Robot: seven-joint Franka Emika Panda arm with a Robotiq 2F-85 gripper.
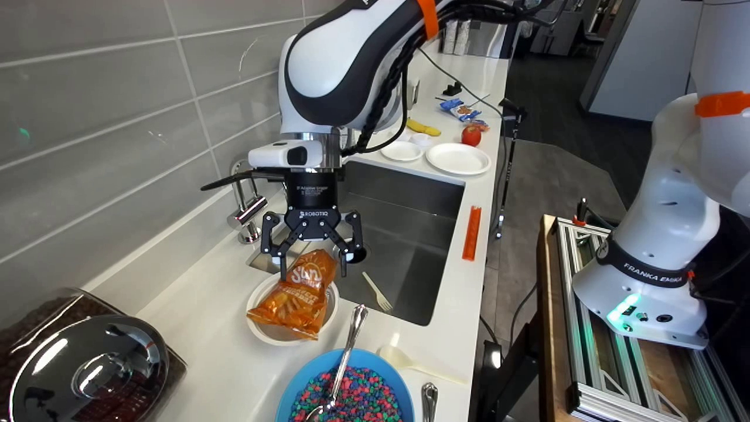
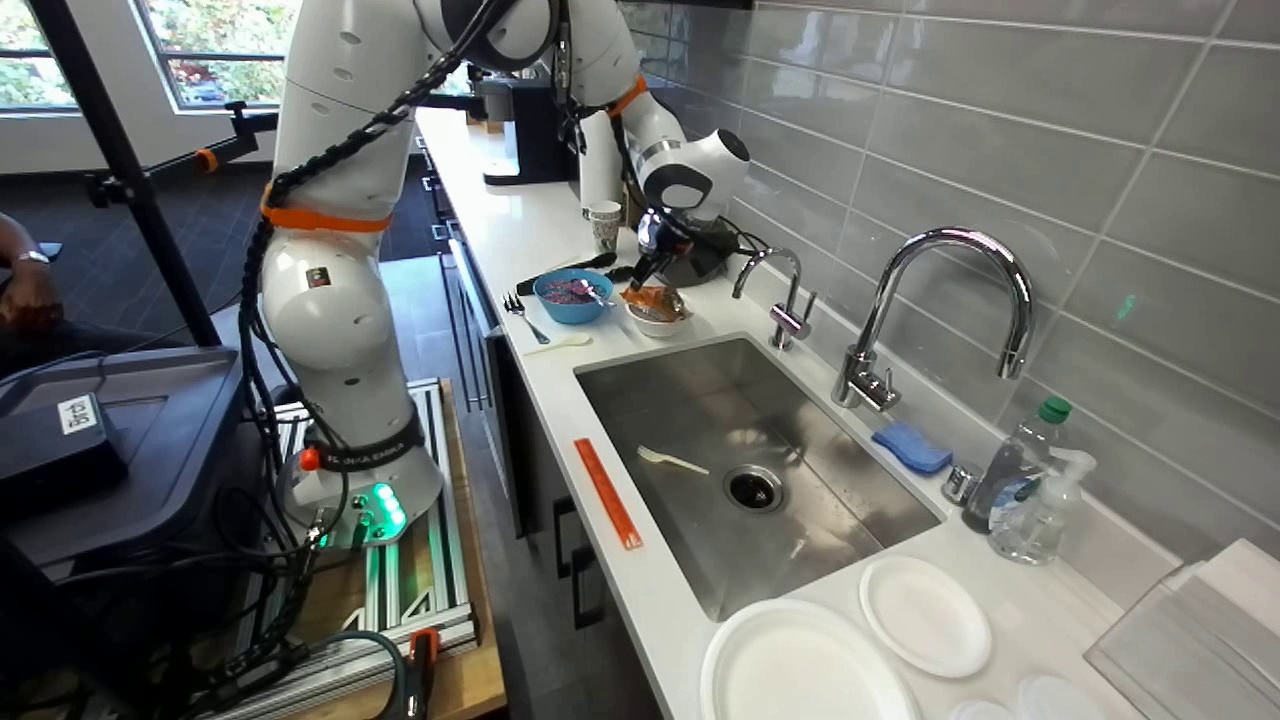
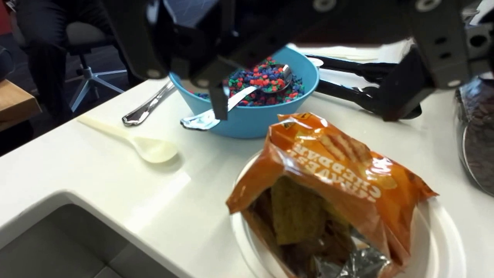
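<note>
An orange chip bag (image 1: pixel 298 294) rests in a white bowl (image 1: pixel 331 314) on the counter beside the sink. In the wrist view the chip bag (image 3: pixel 342 171) is torn open on the near side, showing its dark inside and some chips, and it leans across the white bowl (image 3: pixel 447 231). My gripper (image 1: pixel 313 273) points down with its fingers spread wide, one on each side of the bag's upper part in exterior view 1. Nothing is held between them. Whether a finger touches the bag cannot be told.
A blue bowl (image 3: pixel 245 121) of colored bits with a metal spoon stands close to the white bowl. A pale plastic spoon (image 3: pixel 155 149) lies on the counter. The sink (image 2: pixel 720 456) holds a plastic fork (image 2: pixel 672 460). A lidded pot (image 1: pixel 91 373) and a faucet (image 1: pixel 246 211) flank the area.
</note>
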